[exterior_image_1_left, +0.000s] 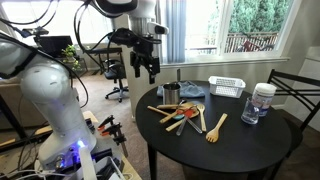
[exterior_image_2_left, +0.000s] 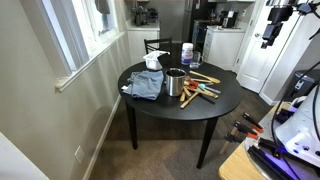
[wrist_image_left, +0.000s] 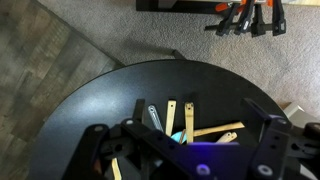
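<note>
My gripper (exterior_image_1_left: 145, 75) hangs high above the left side of the dark round table, clear of everything on it. In the wrist view its two black fingers (wrist_image_left: 267, 127) stand wide apart, nothing held between them. Wooden and coloured utensils (exterior_image_1_left: 183, 120) lie loosely in the table's middle, beside a metal pot (exterior_image_2_left: 176, 80). A wooden fork-like utensil (exterior_image_1_left: 216, 130) lies apart to the right. Grey-blue cloth (exterior_image_2_left: 147, 84) is bunched by the pot. Only the utensils' upper parts (wrist_image_left: 189, 118) show beyond the gripper in the wrist view.
A white basket (exterior_image_1_left: 227, 86) sits at the back of the table. A white-and-purple container (exterior_image_1_left: 262, 96) and a clear jar (exterior_image_1_left: 250, 111) stand at the right. A dark chair (exterior_image_1_left: 298, 92) is behind them. The table's front is bare.
</note>
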